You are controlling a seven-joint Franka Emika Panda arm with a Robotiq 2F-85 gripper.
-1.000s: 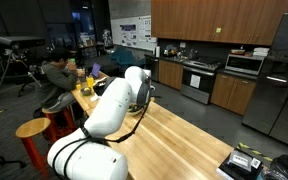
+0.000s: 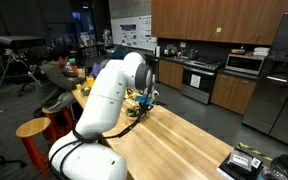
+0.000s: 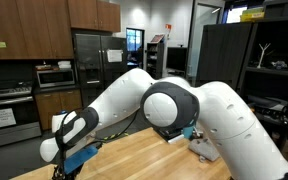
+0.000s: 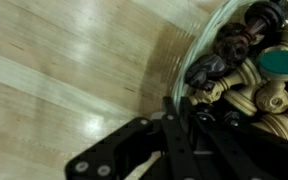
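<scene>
A pale-rimmed bowl [image 4: 192,58] of dark and light wooden chess pieces fills the right side of the wrist view. One piece among them, a light one [image 4: 282,65], shows a green felt base. My gripper is at the bowl's near-left edge, its fingers close together where the rim runs between them. It looks shut on that rim; the exact contact is partly hidden by the fingers. In exterior view 1 the gripper [image 2: 144,101] is low at the far end of the table, the bowl there partly behind the arm.
The wooden table [image 2: 169,145] is mostly bare over its middle and right. Dark boxes and gear [image 2: 246,162] lie at its near right corner. Red stools [image 2: 32,128] stand by the left edge, and a person [image 2: 59,75] is seated beyond.
The arm has drawn back toward its base, its elbow rising while the gripper stays low at bowl height. The table and its surroundings look unchanged.
</scene>
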